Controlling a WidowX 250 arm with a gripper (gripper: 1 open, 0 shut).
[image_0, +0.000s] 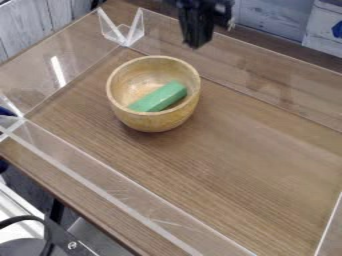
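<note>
A round pale wooden bowl (154, 75) sits on the wooden table (227, 170), a green oblong block (162, 97) lying inside it. Behind the bowl, at the top edge, the dark gripper (193, 30) is blurred and partly out of frame; whether it is open or shut does not show.
A small clear wire-like or plastic holder (123, 28) stands at the back left. A dark curved object (30, 232) is at the bottom left corner. The table right of and in front of the bowl is clear.
</note>
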